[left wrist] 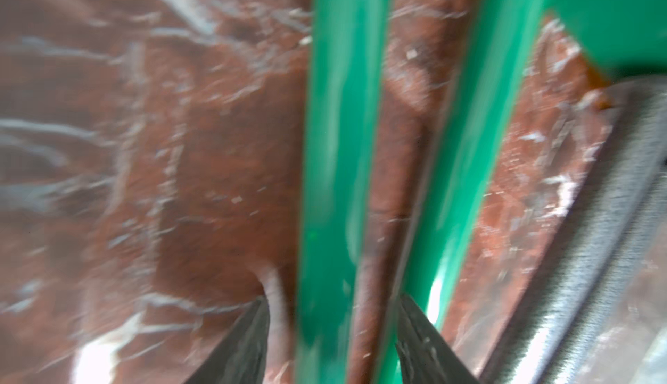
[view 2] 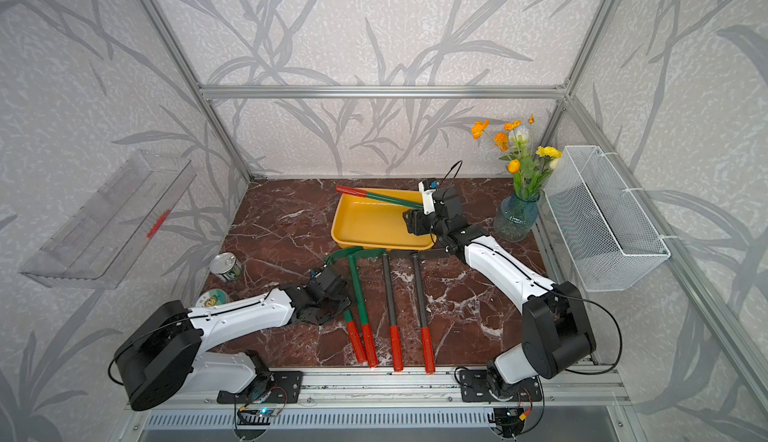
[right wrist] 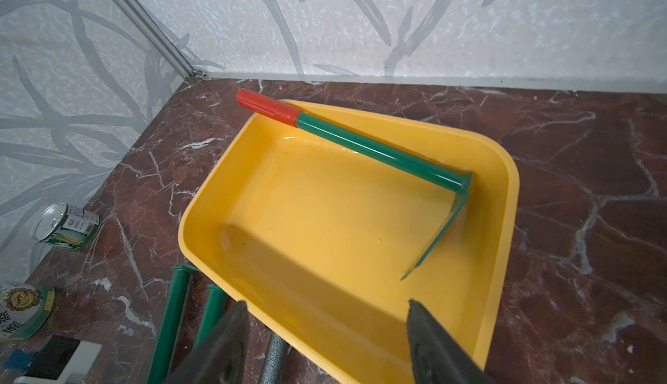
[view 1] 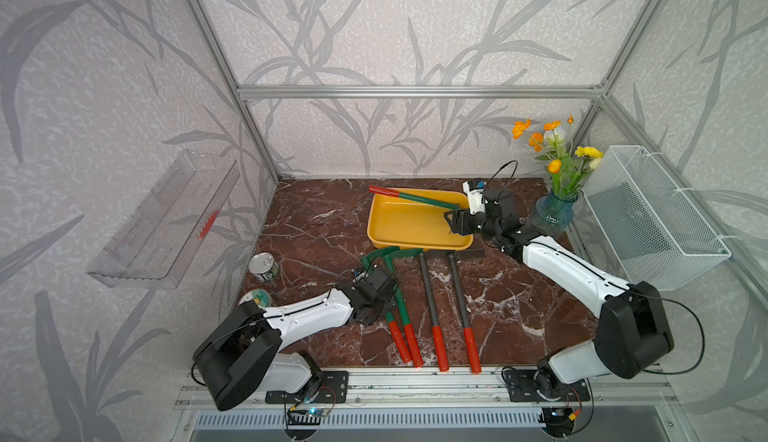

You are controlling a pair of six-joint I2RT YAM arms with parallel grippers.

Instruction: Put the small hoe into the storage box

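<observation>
A green small hoe with a red handle (right wrist: 375,149) rests in the yellow storage box (right wrist: 312,231), its handle over the rim at the back left. More hoes lie on the table in front: green ones (view 1: 404,314) and grey ones (view 1: 461,306), all with red grips. My left gripper is low over a green shaft (left wrist: 337,175), fingers apart on either side of it. My right gripper hangs over the box's right part, open, with nothing between its fingers.
Cans (view 1: 264,266) stand at the left edge. A vase of flowers (view 1: 552,214) stands at the back right. A clear bin (view 1: 160,218) and a white mesh basket (view 1: 656,218) hang on the side walls. The table left of the box is clear.
</observation>
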